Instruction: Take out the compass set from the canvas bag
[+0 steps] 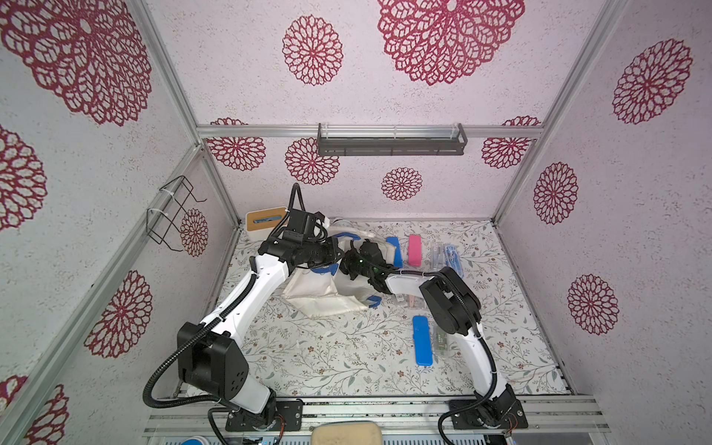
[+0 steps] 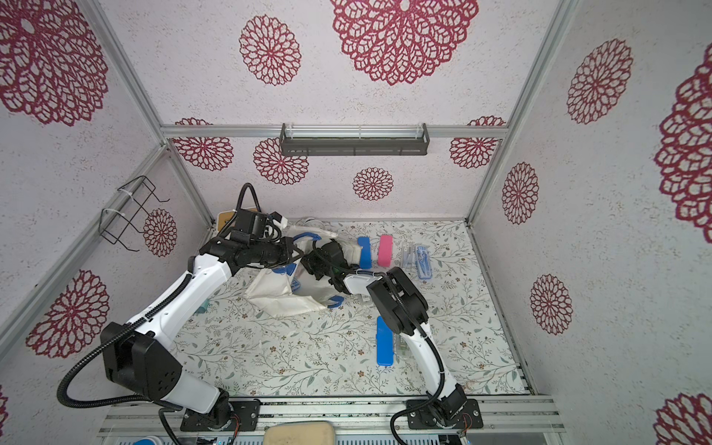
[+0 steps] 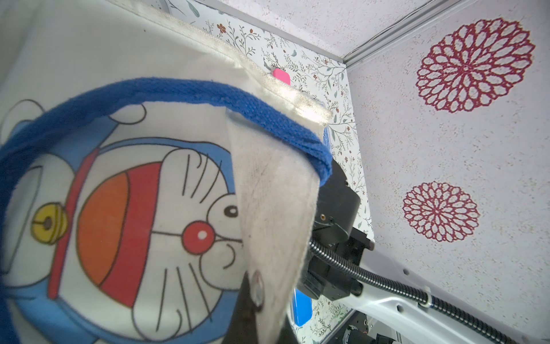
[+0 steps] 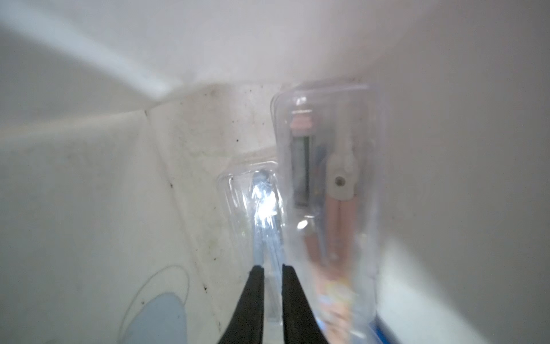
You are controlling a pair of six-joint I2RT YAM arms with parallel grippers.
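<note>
The white canvas bag (image 1: 319,302), with blue trim and a cartoon face, lies open. My left gripper is shut on a pale fold of its rim in the left wrist view. My right gripper reaches inside the bag, its fingers nearly closed on the clear-cased blue compass set (image 4: 255,200); the exact contact is unclear. A larger clear-cased pink compass set (image 4: 341,223) lies beside it, to the right in the right wrist view.
Blue (image 1: 422,341) and pink (image 1: 414,250) boxes and several clear cases (image 1: 451,259) lie on the table at right. A tan tray (image 1: 259,230) sits at back left. The front middle of the table has a blue box on it.
</note>
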